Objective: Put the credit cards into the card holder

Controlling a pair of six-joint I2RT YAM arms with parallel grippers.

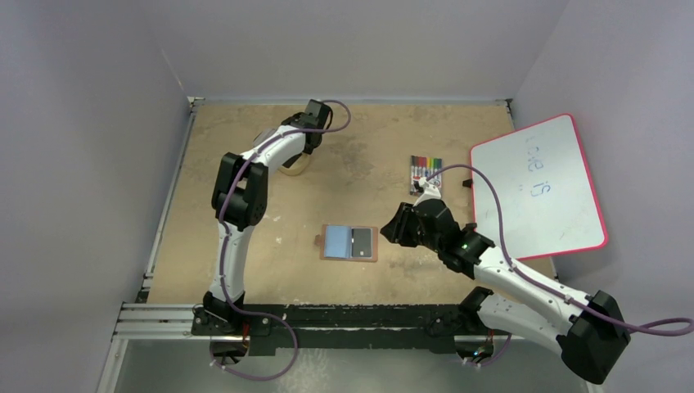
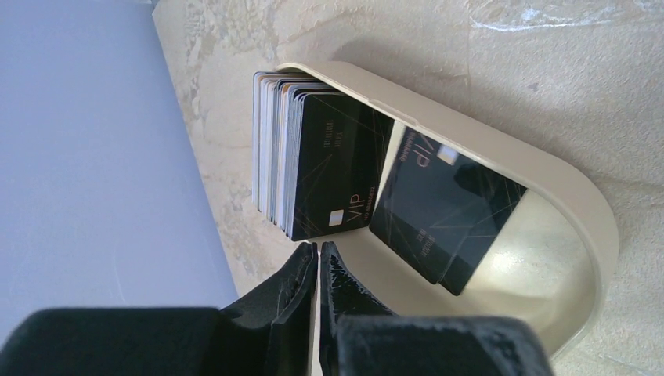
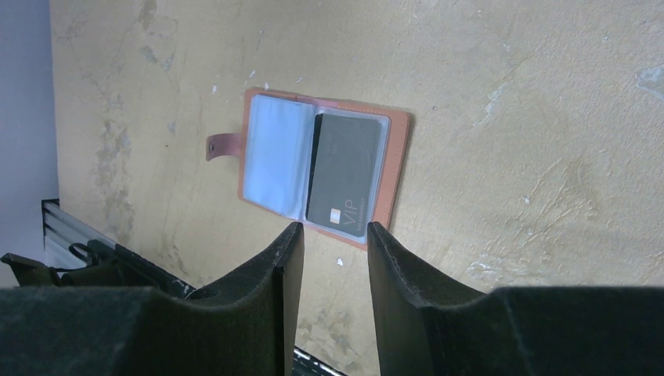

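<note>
My left gripper is shut with nothing between its fingers; its tips meet just below the front black VIP card [image 2: 333,157]. That card leans on a stack of light-edged cards [image 2: 270,149] in the cream container [image 2: 501,145]. More black cards [image 2: 438,223] lie overlapping on the container's floor. In the right wrist view the brown card holder [image 3: 398,145] lies spread flat, with a black VIP card [image 3: 344,168] in one clear pocket and a light blue panel [image 3: 274,149] beside it. Apart from the holder, my right gripper hangs open and empty.
A pack of coloured markers [image 1: 425,168] lies behind the right arm. A red-framed whiteboard [image 1: 536,188] stands at the right edge. Bare table [image 1: 360,172] stretches between the container and the holder. A wall runs close by the card stack.
</note>
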